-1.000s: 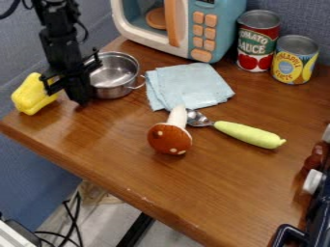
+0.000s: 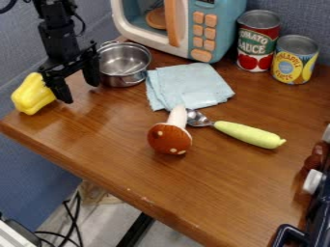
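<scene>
My black gripper (image 2: 68, 81) is low at the table's left side, just right of a yellow object (image 2: 33, 95) and left of a steel pot (image 2: 123, 60). Its fingers point down toward the yellow object; whether they are open or shut is hard to tell at this size.
A light blue cloth (image 2: 187, 87), toy mushroom (image 2: 169, 138) and spoon (image 2: 198, 120) lie mid-table. Two cans (image 2: 258, 41) and a toy microwave (image 2: 167, 24) stand at the back. Dark items line the right edge. The front-left table is clear.
My gripper has shifted a little left and up, away from the pot and closer to the yellow object.
</scene>
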